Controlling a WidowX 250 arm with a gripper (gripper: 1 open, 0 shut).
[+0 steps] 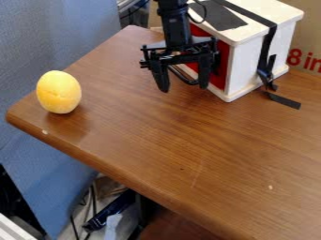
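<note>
My black gripper (183,77) hangs over the wooden table (189,169) at the top centre, in front of a white box (251,56) with a red front panel and black straps. Its fingers point down and look apart, with nothing visible between them. A yellow egg-shaped object (59,92) sits by itself near the table's left edge, well left of the gripper.
A cardboard box (303,56) stands behind the white box at the right. Black straps lie on the table beside the white box. The front and middle of the tabletop are clear. Beyond the left edge are blue fabric and cables below.
</note>
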